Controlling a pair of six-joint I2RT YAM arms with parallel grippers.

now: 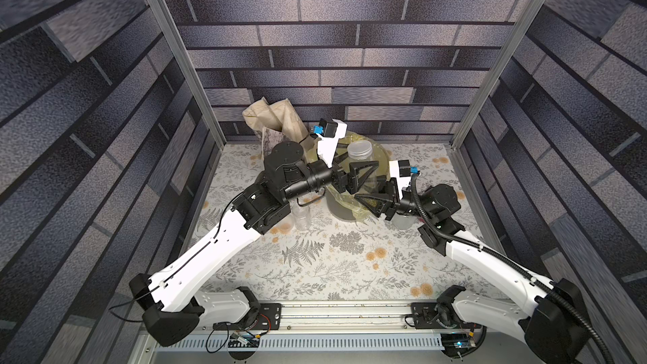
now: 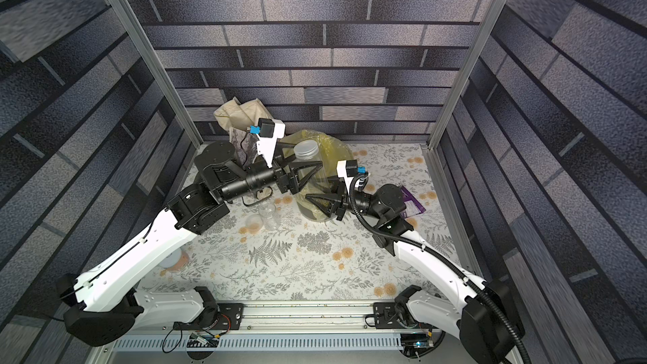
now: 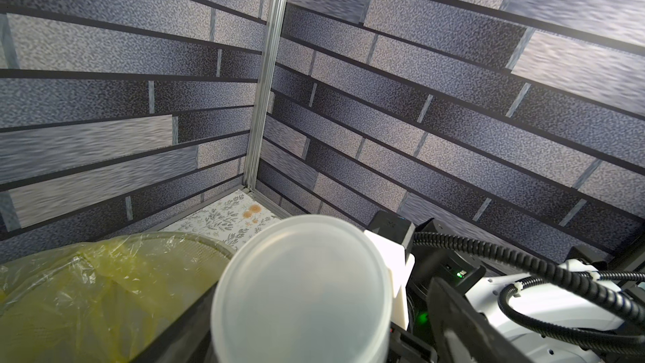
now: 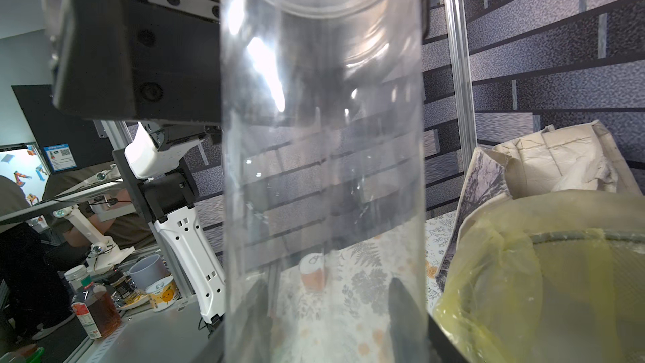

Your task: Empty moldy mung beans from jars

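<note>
A clear, empty-looking cylindrical jar (image 4: 322, 154) stands upright in my right gripper (image 1: 367, 195), which is shut on it, above the front of a bin with a yellow liner (image 4: 530, 275). My left gripper (image 2: 306, 174) is at the jar's top, its fingers apart around the pale lid (image 3: 301, 295); whether they touch it is unclear. In the right wrist view, the left gripper's dark body sits beside the jar's upper part.
A beige bag (image 1: 273, 118) stands at the back left. Clear containers (image 2: 268, 215) lie left of the bin, and a purple packet (image 2: 414, 205) is at the right. The front middle of the table is clear.
</note>
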